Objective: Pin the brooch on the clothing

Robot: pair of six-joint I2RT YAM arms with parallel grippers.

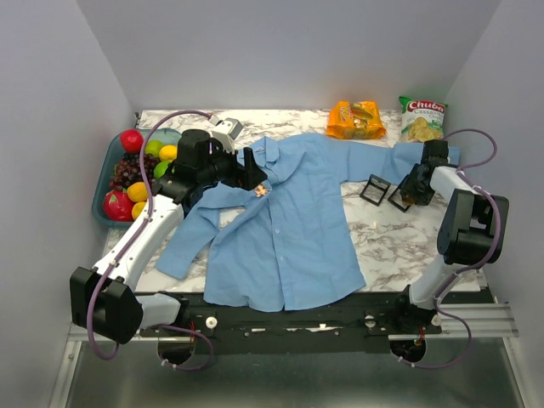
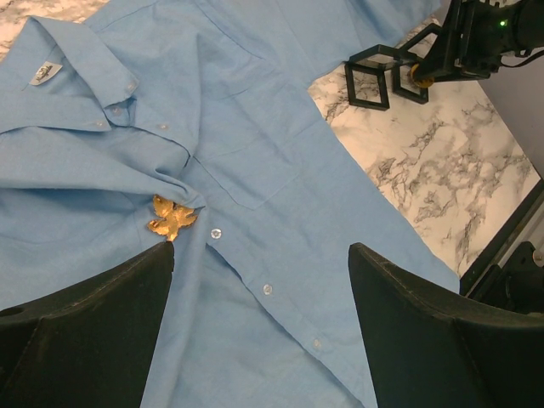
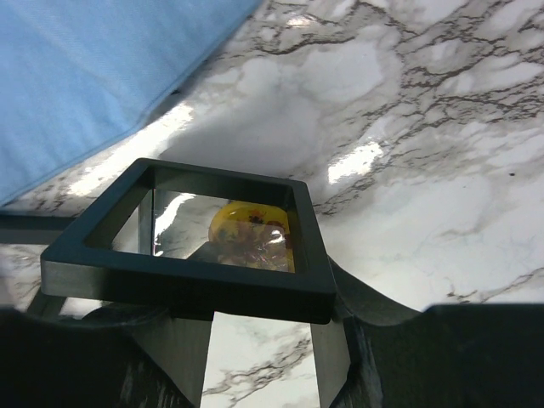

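A blue shirt (image 1: 310, 221) lies spread on the table, one sleeve reaching right. On its front, beside the button strip, rests a gold leaf-shaped brooch (image 2: 172, 218). My left gripper (image 1: 255, 172) hovers over that area, its fingers (image 2: 127, 331) wide apart with cloth visible between them. At the right, my right gripper (image 1: 411, 189) holds a black display frame (image 3: 187, 285), low over the table. That frame sits just ahead of its fingers and hides their tips. A round amber-coloured piece (image 3: 251, 234) shows through the frame's clear window.
A second black frame (image 1: 375, 189) stands left of the right gripper. Two snack bags, one orange (image 1: 355, 121) and one green-and-white (image 1: 421, 121), are at the back. A fruit basket (image 1: 104, 191) occupies the far left. Bare marble (image 1: 391, 246) lies at front right.
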